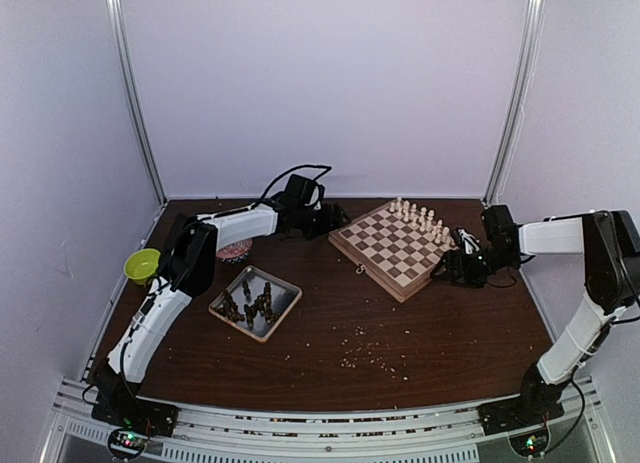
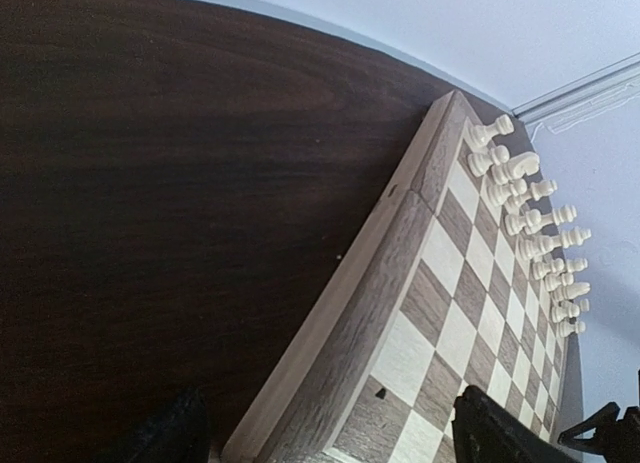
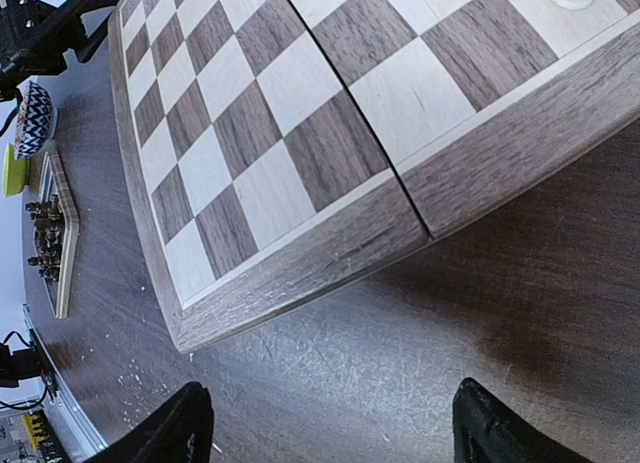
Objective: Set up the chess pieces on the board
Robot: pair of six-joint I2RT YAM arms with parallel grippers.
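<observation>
The wooden chessboard (image 1: 385, 248) carries white pieces (image 1: 420, 219) along its back-right side, also seen in the left wrist view as white pieces (image 2: 540, 241). Dark pieces (image 1: 258, 305) lie jumbled in a tray (image 1: 222, 319) left of the board. My left gripper (image 1: 330, 219) is open at the board's back-left edge, its dark fingers either side of that edge in the left wrist view. My right gripper (image 1: 450, 268) is open beside the board's right front edge, with bare table between its fingers in the right wrist view.
A green bowl (image 1: 141, 262) is at the far left. A patterned bowl (image 1: 235, 251) sits behind the tray, partly under my left arm. The front of the table (image 1: 450, 353) is mostly clear apart from small scattered bits. Walls enclose the back and sides.
</observation>
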